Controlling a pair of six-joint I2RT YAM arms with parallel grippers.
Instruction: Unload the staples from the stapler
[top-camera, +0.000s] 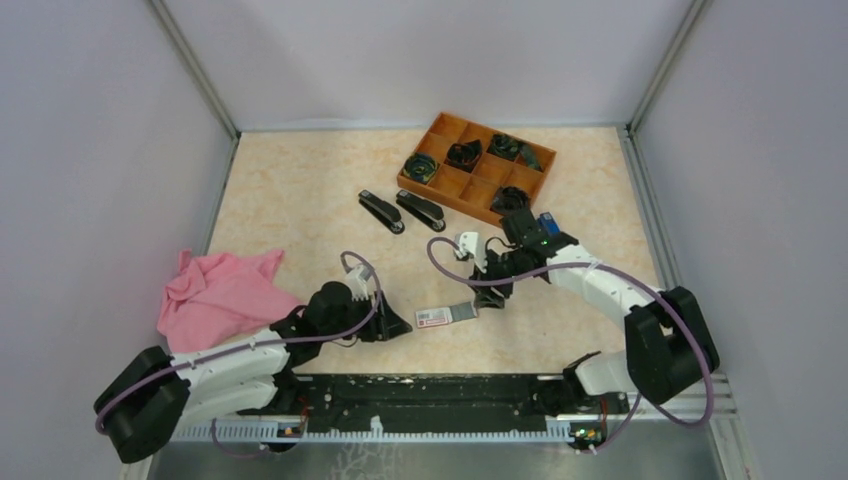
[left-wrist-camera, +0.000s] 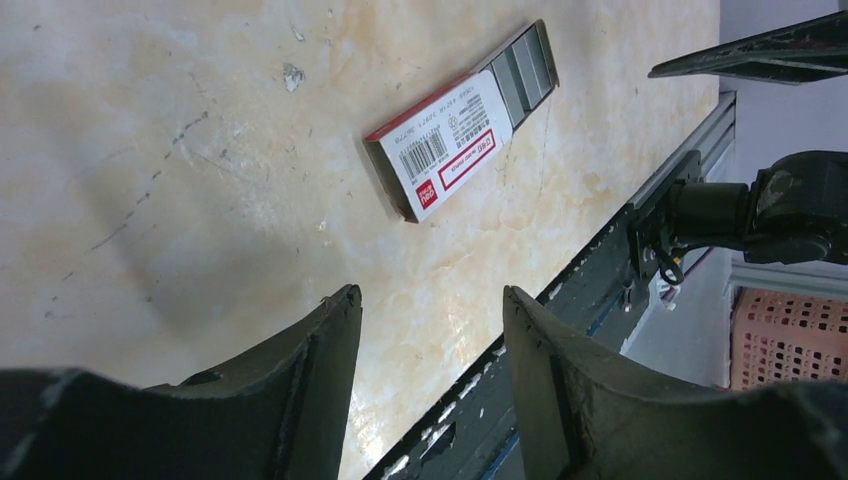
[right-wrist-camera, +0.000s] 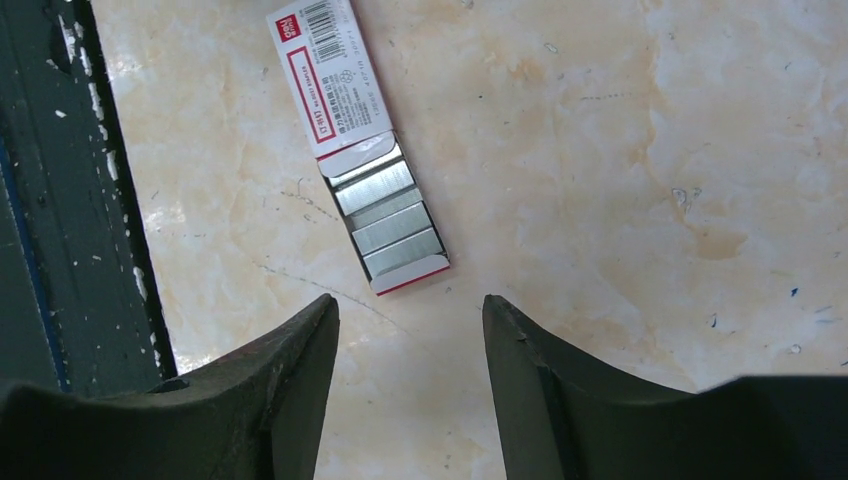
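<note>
A white-and-red staple box lies on the table between the grippers, one end open on grey staple strips. My left gripper stands open near the box's printed end, with nothing between its fingers. My right gripper is open just beyond the staple end, also empty. Two black staplers lie side by side farther back in the top view.
A wooden compartment tray holding dark bundles is at the back. A pink cloth lies at the left. The table's front edge runs close below the box, and the back left is clear.
</note>
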